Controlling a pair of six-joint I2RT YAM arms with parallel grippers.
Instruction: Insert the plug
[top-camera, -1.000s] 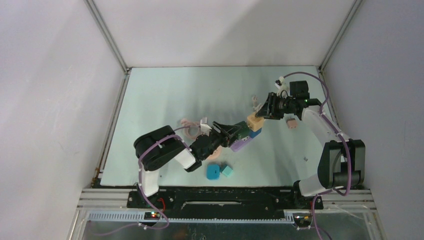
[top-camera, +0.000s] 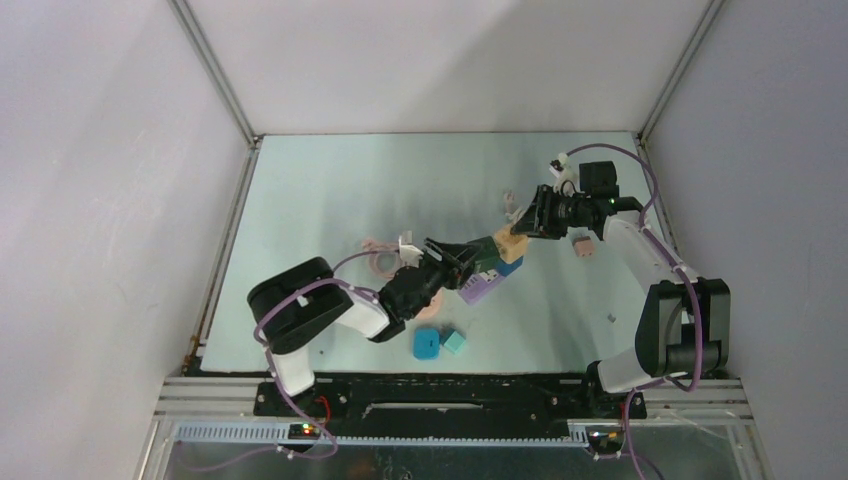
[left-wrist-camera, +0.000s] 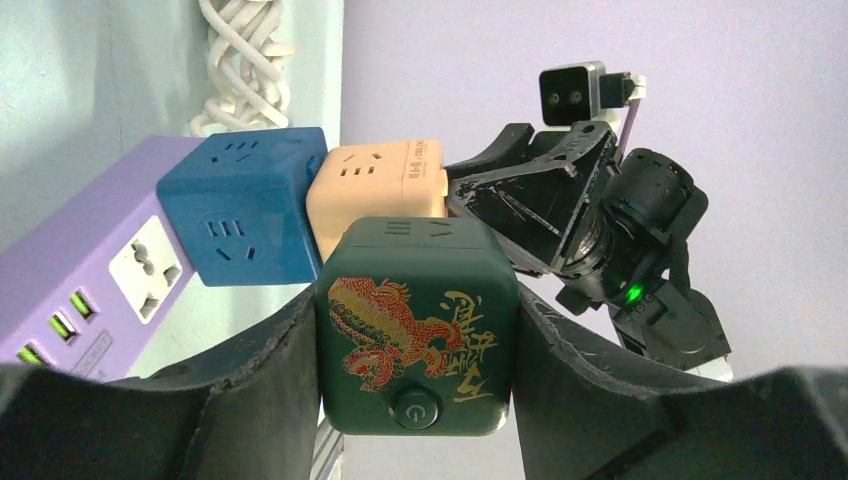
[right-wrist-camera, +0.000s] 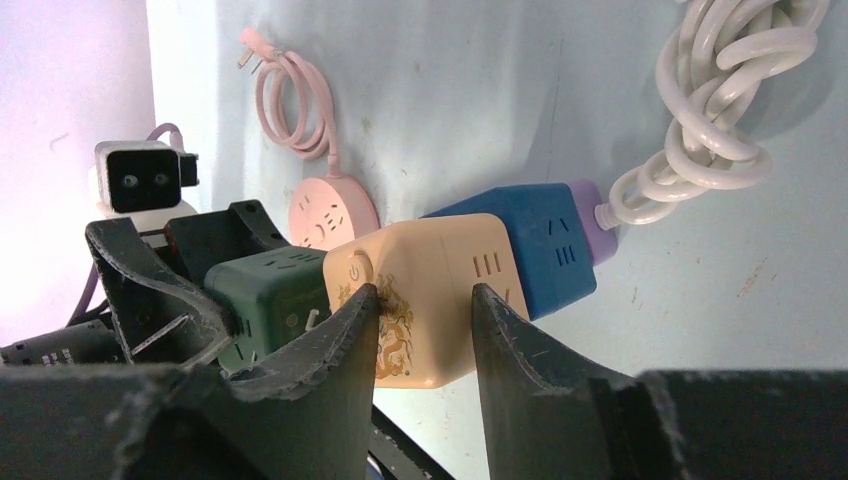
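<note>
My left gripper is shut on a dark green plug adapter (left-wrist-camera: 410, 350) printed with a red dragon. My right gripper is shut on an orange plug adapter (right-wrist-camera: 440, 270). The two adapters are end to end, touching or very close; in the right wrist view the green one's (right-wrist-camera: 262, 300) pins partly show beside the orange one. Behind them a blue adapter (left-wrist-camera: 240, 205) sits at the purple power strip (left-wrist-camera: 75, 265), whose white socket (left-wrist-camera: 145, 270) is visible.
A coiled white cable (right-wrist-camera: 725, 110) lies at the back. A pink coiled cord with round socket (right-wrist-camera: 330, 210) lies left. Blue (top-camera: 426, 343) and teal (top-camera: 453, 341) blocks lie at the front, a small pink block (top-camera: 584, 246) at right.
My left arm's rear part has shifted left, with the gripper and green adapter staying close to the orange one. The right arm looks unchanged.
</note>
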